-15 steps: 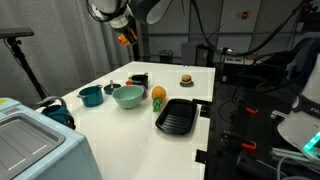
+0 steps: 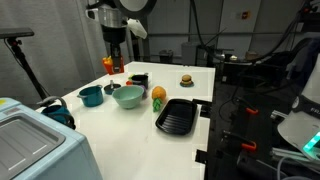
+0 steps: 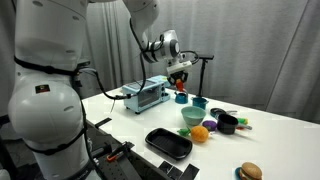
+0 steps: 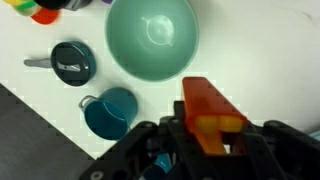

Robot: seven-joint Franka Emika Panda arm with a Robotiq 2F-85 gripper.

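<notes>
My gripper (image 2: 113, 54) is shut on an orange-red object (image 2: 113, 65), which I cannot name for certain. In the wrist view this object (image 4: 209, 108) stands out between the black fingers, beside the green bowl (image 4: 152, 38). Exterior view 1 has it raised above the table, behind and slightly left of the bowl (image 2: 128, 97). From the other side, the gripper (image 3: 179, 76) and the red object (image 3: 180, 85) appear high over the far side of the table, near the blue cups (image 3: 181, 98). The fingertips' exact contact is hard to make out.
A teal pot (image 2: 91, 97), a blue mug (image 2: 58, 111) and a toaster oven (image 2: 40, 145) line the left side. An orange (image 2: 158, 92), a black tray (image 2: 178, 118) and a burger (image 2: 187, 80) lie to the right. Bare table surrounds the tray's front.
The arm has come down and to the left in exterior view 1, carrying the orange-red object lower, nearer the bowl's height. The things on the table have stayed put.
</notes>
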